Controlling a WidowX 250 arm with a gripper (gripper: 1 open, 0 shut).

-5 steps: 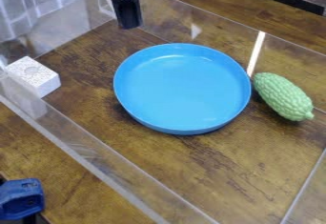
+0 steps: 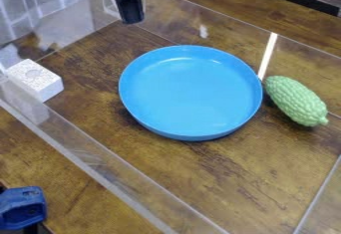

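Note:
A black gripper hangs at the top edge, up and to the left of a round blue plate; only its lower part shows, and how its fingers stand is hard to make out. A bumpy green vegetable toy lies right of the plate. A white block sits at the left.
Clear plastic strips run along the left of the wooden surface. A blue object is at the lower left corner. A thin white strip lies behind the green toy. The front middle is bare.
The gripper has risen slightly and moved a little left, toward the top edge. The plate, green toy and white block have not moved.

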